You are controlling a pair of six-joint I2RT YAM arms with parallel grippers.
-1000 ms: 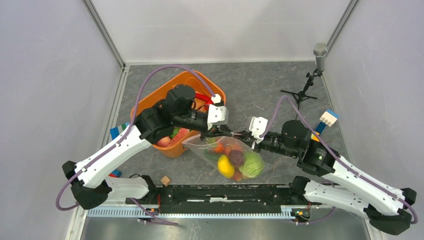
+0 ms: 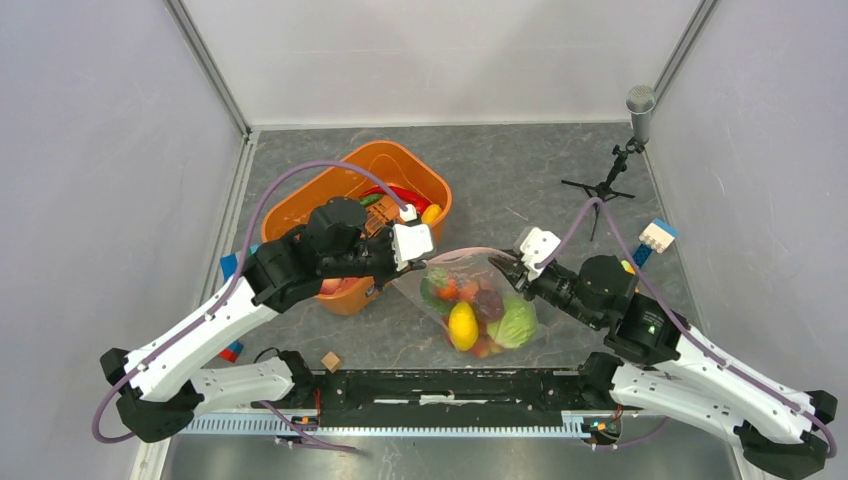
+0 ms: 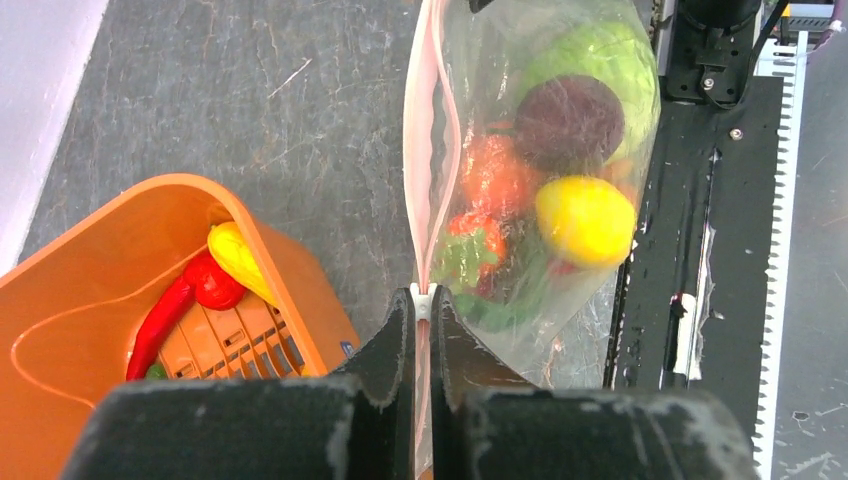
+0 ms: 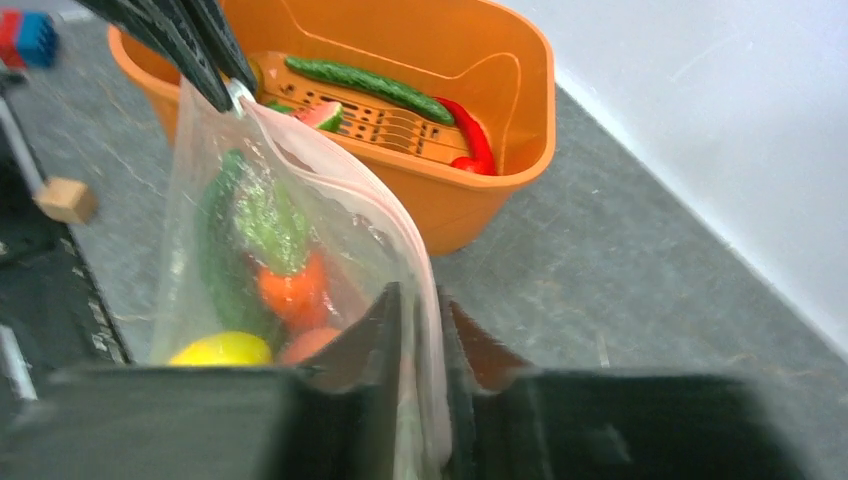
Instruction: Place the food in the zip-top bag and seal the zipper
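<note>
Between my arms hangs the clear zip top bag (image 2: pixel 470 290), its pink zipper strips (image 3: pixel 413 130) parted between my grippers. Inside it are a yellow lemon (image 3: pixel 586 220), a dark purple piece (image 3: pixel 570 122), a green lettuce-like piece (image 2: pixel 515 322) and red-orange pieces. My left gripper is shut on the small white zipper slider (image 3: pixel 422 296), close to the bag's left end. At the other end, my right gripper stands part open, with the pink bag edge (image 4: pixel 421 285) running between its blurred fingers.
An orange basket (image 2: pixel 418 165) with more play food stands behind my left arm. A small wooden block (image 2: pixel 331 361) lies front left, a microphone stand (image 2: pixel 610 175) back right. Grey table (image 2: pixel 500 180) is clear at the back middle.
My left gripper has moved left, away from the right one. The right gripper has shifted slightly right and toward the back. More of the bag's pink edge now shows between them.
</note>
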